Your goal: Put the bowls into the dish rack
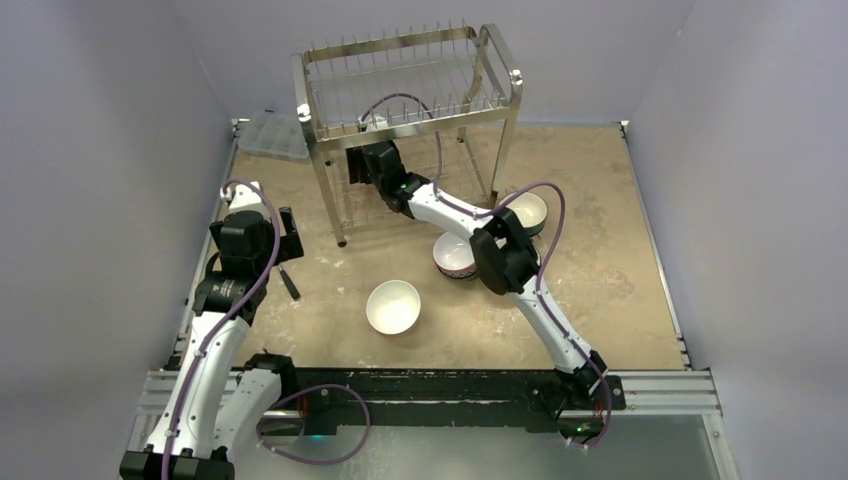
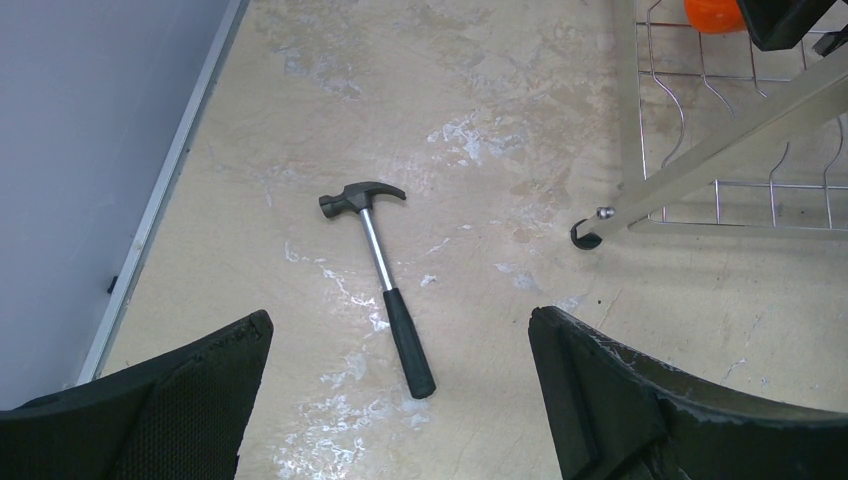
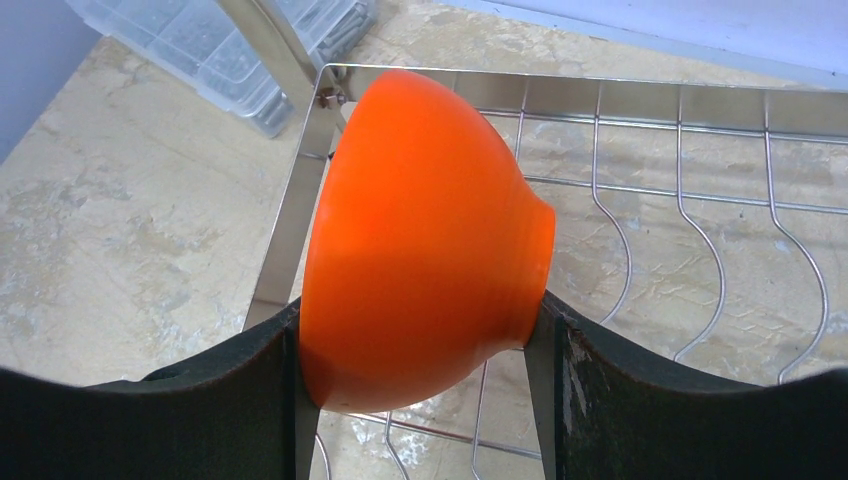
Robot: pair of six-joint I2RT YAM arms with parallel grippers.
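Observation:
In the right wrist view an orange bowl (image 3: 420,240) stands on its side over the lower wire shelf of the dish rack (image 3: 700,100). My right gripper has one finger at its rim and one at its base; whether they still press on it cannot be told. From above, that gripper (image 1: 357,165) is under the rack's upper tier, hiding the bowl. A white bowl (image 1: 393,307), a patterned bowl (image 1: 455,256) and a cream bowl (image 1: 528,212) sit on the table. My left gripper is open and empty, left of the rack.
A hammer (image 2: 385,275) lies on the table below the left gripper. Behind the rack's left side is a clear plastic organizer box (image 1: 272,135). The rack's front left leg (image 1: 328,198) stands between the two grippers. Bare table lies at the front right.

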